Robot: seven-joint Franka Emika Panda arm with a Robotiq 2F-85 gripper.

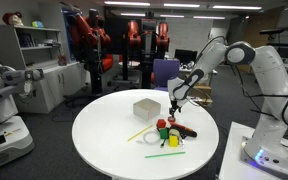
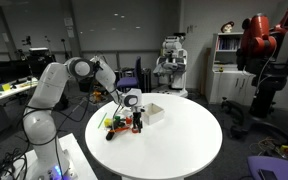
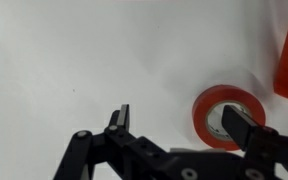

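A red ring like a roll of tape lies flat on the white table in the wrist view, at the right. My gripper is open above the table, its two dark fingers wide apart. The right finger overlaps the ring in this view, while the left finger is over bare table. Bare white table shows between the fingers, apart from the ring's left part. In exterior view 1 the gripper hangs just above the small red ring.
An open beige box stands behind and left of the gripper. Nearer are a red item, a yellow item, a dark-and-red tool, a white loop and a green stick. The table's left side is clear.
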